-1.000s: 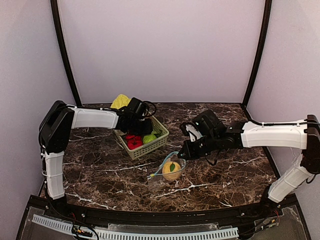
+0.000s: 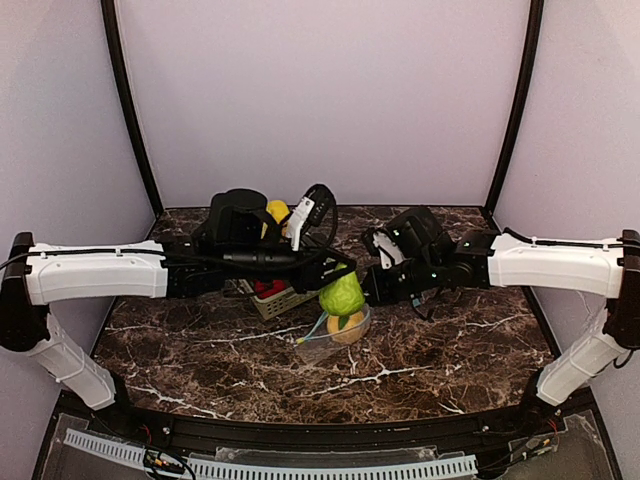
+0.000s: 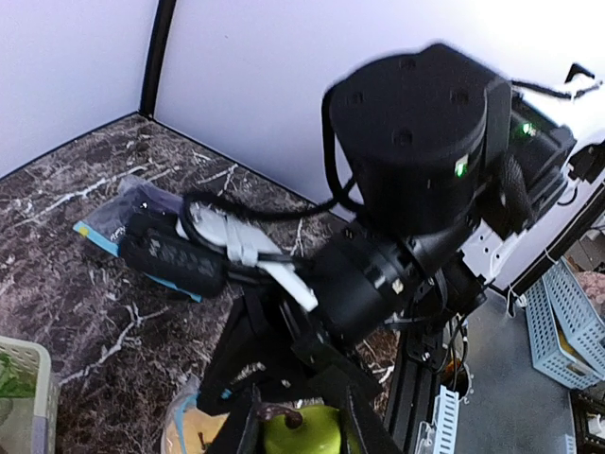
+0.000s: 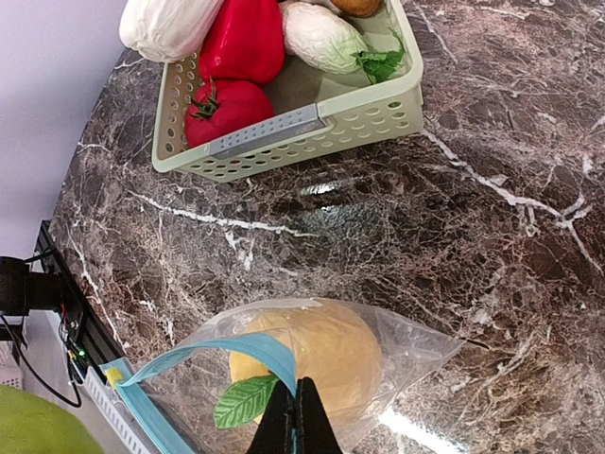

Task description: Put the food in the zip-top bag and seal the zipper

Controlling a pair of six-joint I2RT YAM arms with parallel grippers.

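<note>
A clear zip top bag point(image 4: 416, 345) lies open on the table with a peach-coloured fruit point(image 4: 331, 355) and its green leaf inside. My right gripper is shut on the bag's blue zip edge, holding that side up. My left gripper point(image 2: 338, 272) is shut on a round green vegetable point(image 2: 342, 296), which hangs above the bag's mouth. Its brown stem shows between the fingers in the left wrist view, where the green vegetable point(image 3: 302, 433) is partly cut off. In the right wrist view, the blurred green vegetable point(image 4: 38, 421) enters at the lower left.
A pale green basket point(image 4: 378, 115) holds a tomato point(image 4: 227, 112), a red pepper point(image 4: 248, 38) and other food behind the bag. Another bag with a blue strip point(image 3: 132, 213) lies farther back. Bare marble table surrounds the open bag at the front.
The left arm has lifted the green vegetable out of the basket and carried it right and forward, over the bag. The right gripper has stayed almost still at the bag's edge.
</note>
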